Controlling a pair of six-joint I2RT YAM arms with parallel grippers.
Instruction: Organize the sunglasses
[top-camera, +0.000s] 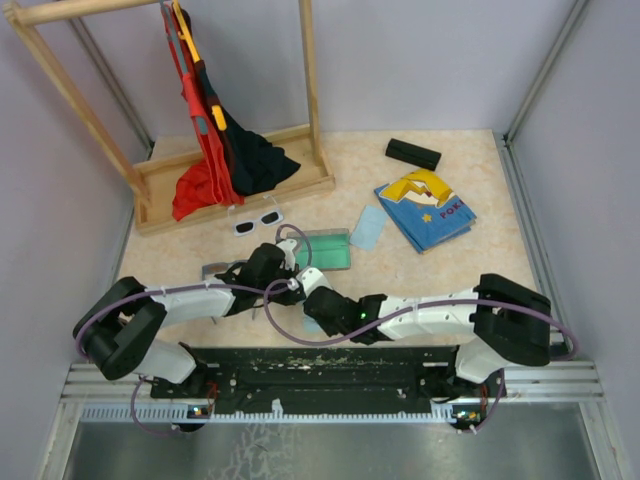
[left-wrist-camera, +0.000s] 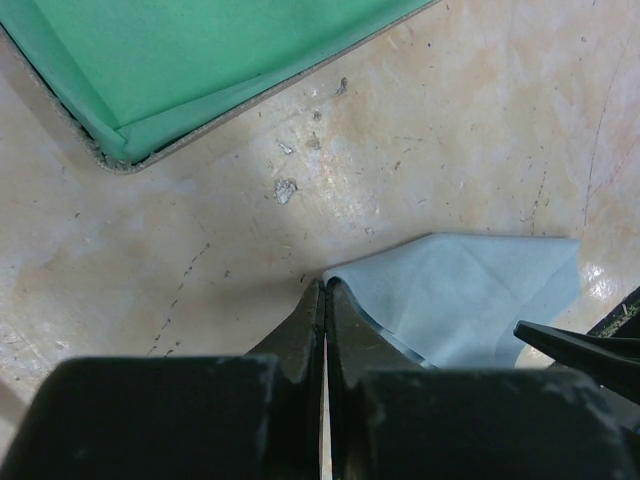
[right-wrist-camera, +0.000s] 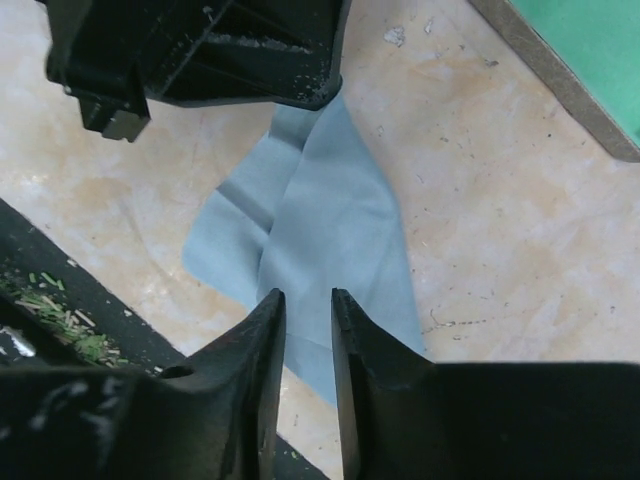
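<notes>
White-framed sunglasses (top-camera: 258, 223) with dark lenses lie on the table beside the wooden rack. An open green-lined case (top-camera: 325, 252) stands in front of them, and its corner (left-wrist-camera: 120, 150) shows in the left wrist view. Near the front edge is a pale blue cloth (right-wrist-camera: 340, 210). My left gripper is shut on one corner of this cloth, which draws into folds at the fingertips. Above the cloth's other end, my right gripper is part open, with cloth visible beyond the gap and none clearly between its fingers.
A second blue cloth (top-camera: 369, 227) lies right of the green case. Farther back are a black case (top-camera: 413, 153) and a blue-and-yellow printed item (top-camera: 428, 208). The wooden rack (top-camera: 145, 190) holds red and dark clothes. Both arms work close together; the table's right side is mostly clear.
</notes>
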